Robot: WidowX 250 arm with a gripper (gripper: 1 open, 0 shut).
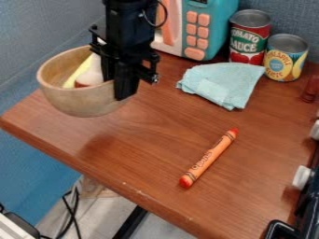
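Note:
A wooden bowl (77, 98) holding a pale yellow item (81, 66) and other food pieces is raised at the left of the view, above the table's left part. My black gripper (115, 78) is shut on the bowl's right rim, its fingertips largely hidden against the bowl.
An orange crayon (208, 160) lies mid-right on the wooden table (137, 159). A folded cloth (222, 84), a toy microwave (197, 28) and two cans (248, 42) stand at the back. Black equipment (296, 210) lines the right edge.

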